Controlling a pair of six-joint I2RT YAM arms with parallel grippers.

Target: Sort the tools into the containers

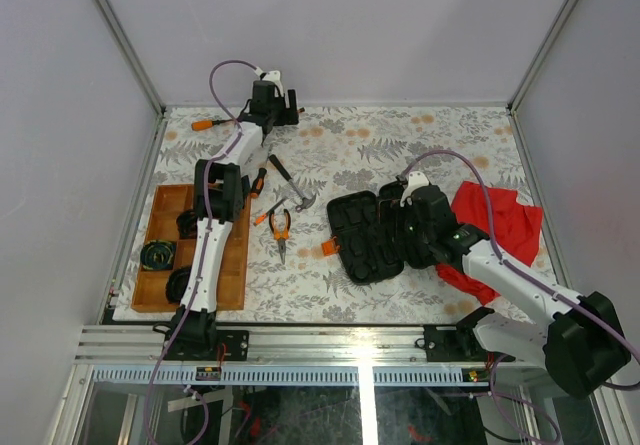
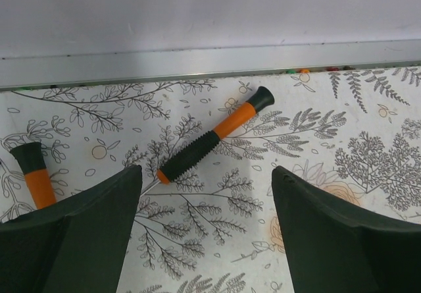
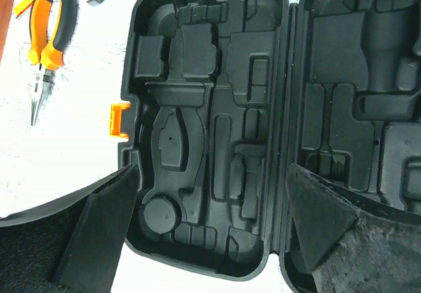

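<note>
My left gripper (image 1: 282, 115) hangs open over the back of the table. In the left wrist view a screwdriver (image 2: 189, 155) with black-and-orange handle lies between and beyond its fingers, and another orange handle (image 2: 41, 184) lies at the left. A hammer (image 1: 285, 175), pliers (image 1: 280, 226) and smaller tools lie mid-left. An open black case (image 1: 357, 245) sits at centre right, its moulded slots (image 3: 171, 141) empty, with my right gripper (image 1: 405, 200) open above it. A wooden divided tray (image 1: 235, 275) holds black and green coils.
A red cloth (image 1: 505, 225) lies at the right edge beside the case. The back middle of the table (image 1: 390, 130) is clear, bordered by walls and a metal rail.
</note>
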